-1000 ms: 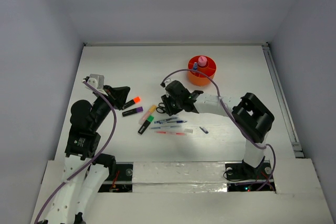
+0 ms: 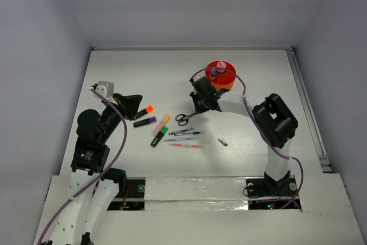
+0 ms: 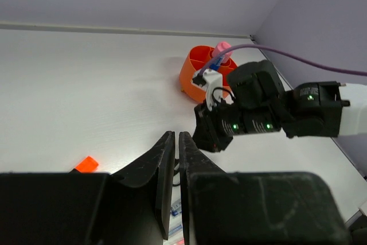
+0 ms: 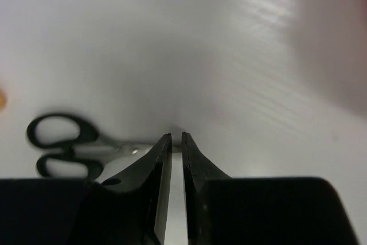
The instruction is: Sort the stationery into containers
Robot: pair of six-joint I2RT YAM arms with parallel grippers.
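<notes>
Black-handled scissors [image 2: 183, 120] lie on the white table, in the right wrist view [image 4: 63, 133] at lower left, blades running under the fingertips of my right gripper. Its fingers are close together; whether they grip the blades cannot be told. My left gripper hangs at the left, fingertips nearly together, nothing seen between them. An orange round organizer [image 2: 223, 84] with a pink and a blue item inside stands at the back right. Highlighters with orange [image 2: 149, 109], purple [image 2: 151, 120], yellow [image 2: 166, 119] and green [image 2: 163, 130] caps and several pens [image 2: 184, 145] lie loose.
A small blue item [image 2: 222, 142] lies alone at the front right. The back left of the table [image 2: 132, 73] is clear. Grey walls enclose the sides and back.
My right gripper has moved right and toward the back, nearer the organizer, and the scissors have shifted slightly right. The left arm has not moved.
</notes>
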